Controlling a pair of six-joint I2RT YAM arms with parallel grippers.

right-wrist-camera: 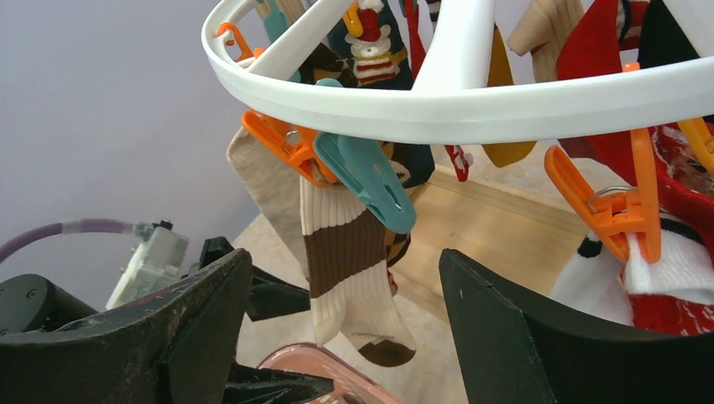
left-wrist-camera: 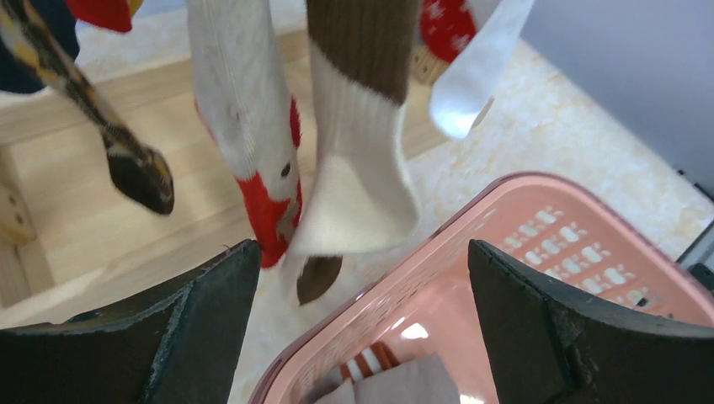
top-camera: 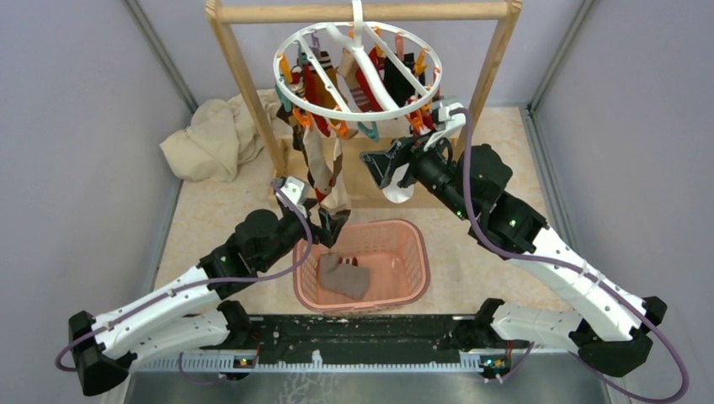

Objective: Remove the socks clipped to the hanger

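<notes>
Socks hang from orange and teal clips on the white ring hanger (top-camera: 390, 109). A cream-and-brown sock (left-wrist-camera: 354, 194) hangs in front of my open left gripper, beside a red-and-white sock (left-wrist-camera: 253, 143); nothing is between the fingertips. My open right gripper faces the hanger's front rim, with a teal clip (right-wrist-camera: 362, 177) and an orange clip (right-wrist-camera: 286, 147) ahead. The same cream-and-brown sock (right-wrist-camera: 345, 261) hangs below them, farther off than the fingertips.
A pink basket (top-camera: 404, 295) below the hanger holds grey cloth (top-camera: 343, 278). A wooden frame (top-camera: 497, 59) carries the hanger. Beige fabric (top-camera: 206, 143) lies at the back left. Grey walls enclose both sides.
</notes>
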